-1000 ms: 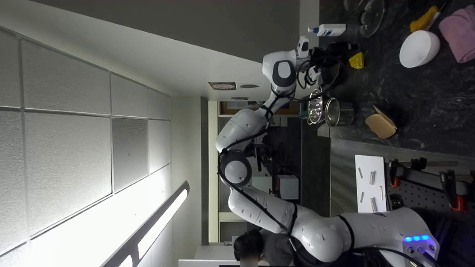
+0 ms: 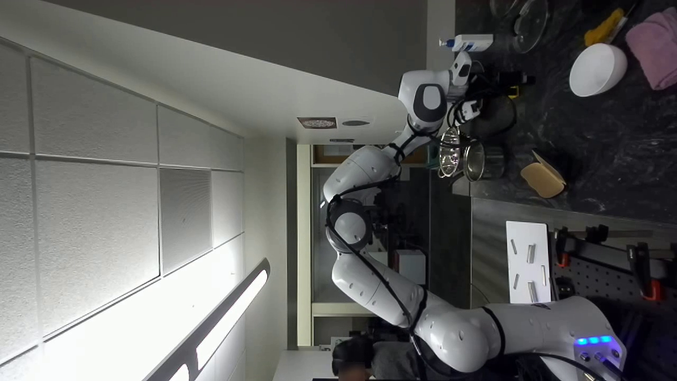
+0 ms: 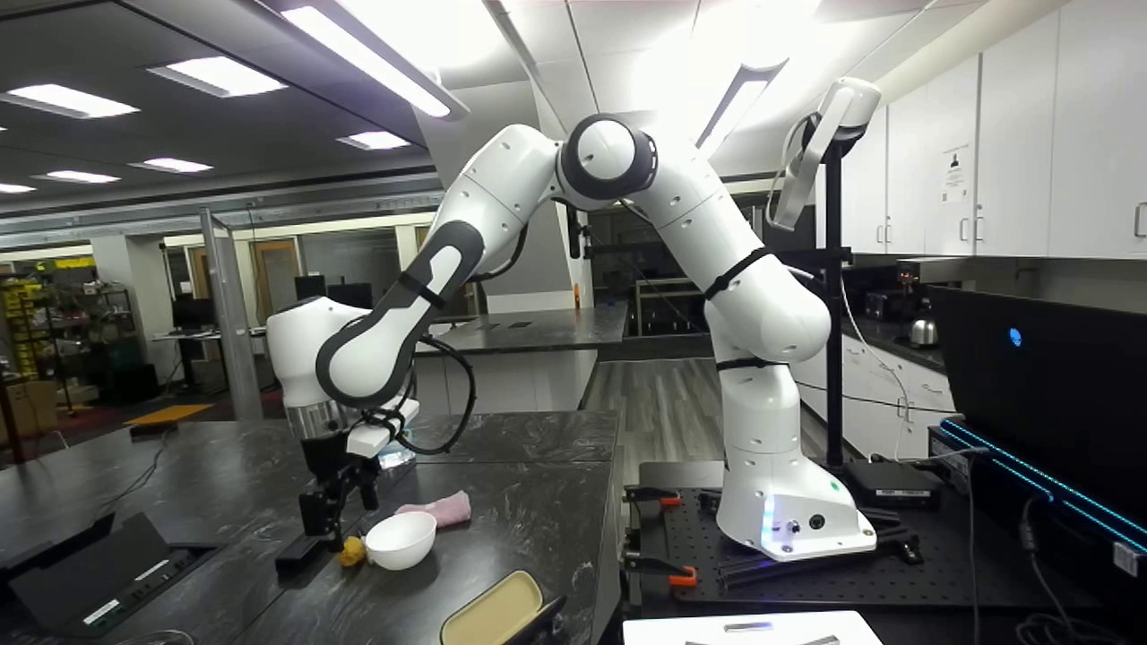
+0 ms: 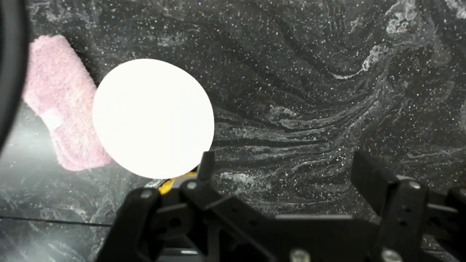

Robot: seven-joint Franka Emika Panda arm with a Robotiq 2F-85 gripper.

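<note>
My gripper stands open over the dark counter, its two fingers [image 4: 206, 166] wide apart with only bare countertop showing between them. Beyond the left finger in the wrist view lies the white bowl [image 4: 153, 118], with a pink towel [image 4: 63, 104] touching or close to its left side. Something yellow [image 4: 168, 185] peeks out below the bowl, mostly covered by that finger. Exterior view 1, turned sideways, has the gripper [image 2: 527, 79] low near a yellow block [image 2: 514, 92], which it largely hides. Whether they touch, I cannot tell.
Metal pots [image 2: 483, 160], a white pump bottle [image 2: 476, 42] and a glass lid [image 2: 531, 25] stand around the gripper. A tan, open case [image 3: 495, 611] lies near the counter's edge. Clear countertop surrounds the bowl on its right in the wrist view.
The arm has lowered the gripper towards the counter, rightward in the sideways exterior view 1. The yellow block, clearly visible before, is now mostly behind the gripper. Bowl and towel have not moved.
</note>
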